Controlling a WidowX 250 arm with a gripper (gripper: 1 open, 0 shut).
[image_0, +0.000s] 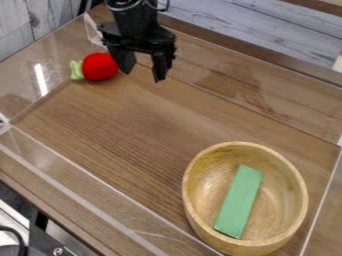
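Observation:
The black gripper hangs in the upper middle of the camera view, its fingers apart with nothing seen between them. Just left of it lies a red object with a green top, partly behind the nearer finger. A green block rests inside a round tan bowl at the lower right.
The wooden table is clear through the middle and at the upper right. A white wall borders it at the upper left, and a dark cable shows at the lower left corner.

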